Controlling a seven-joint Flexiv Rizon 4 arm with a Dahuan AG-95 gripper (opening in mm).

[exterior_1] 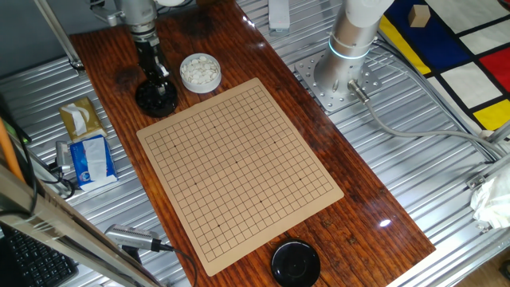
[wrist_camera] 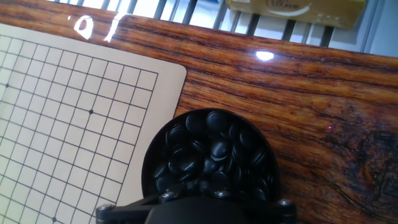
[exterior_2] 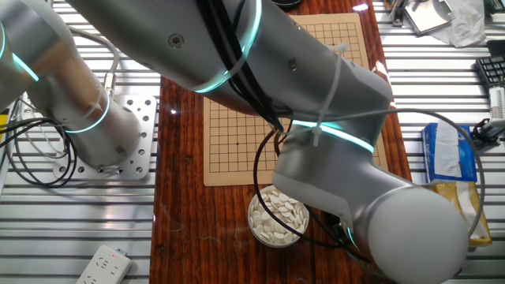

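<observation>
In the wrist view a round black bowl (wrist_camera: 147, 158) full of glossy black stones (wrist_camera: 219, 149) sits beside a corner of the board. My black gripper reaches over the bowl's near side, its tips close to the stones. Black on black, neither the gap between the fingers nor anything held there can be made out. From exterior view 1, the gripper (exterior_1: 162, 86) points down at the bowl (exterior_1: 146, 105). The tan grid board (exterior_1: 239, 171) is bare. White stones fill a white bowl (exterior_1: 200, 73) next to the black one. In exterior view 2 my arm hides the gripper.
A black round lid or dish (exterior_1: 295, 264) lies off the board's far end from the bowls. Beyond the wooden table's edge are a blue packet (exterior_1: 93, 162) and a gold packet (exterior_1: 82, 119). My arm's base (exterior_1: 339, 76) stands at the opposite side.
</observation>
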